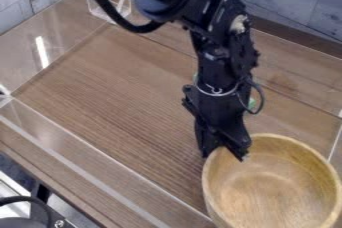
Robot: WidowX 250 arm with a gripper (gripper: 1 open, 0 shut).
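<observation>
A large light wooden bowl [271,190] lies at the lower right of the camera view. My black gripper [221,142] points down at the bowl's far left rim; whether its fingers are open or shut on the rim is hard to tell. A small green object [199,79] is mostly hidden behind the gripper's body.
The bare wooden table [107,107] is clear to the left, with a clear plastic edge along it. A clear plastic piece [104,4] stands at the back left, and grey wooden walls bound the back.
</observation>
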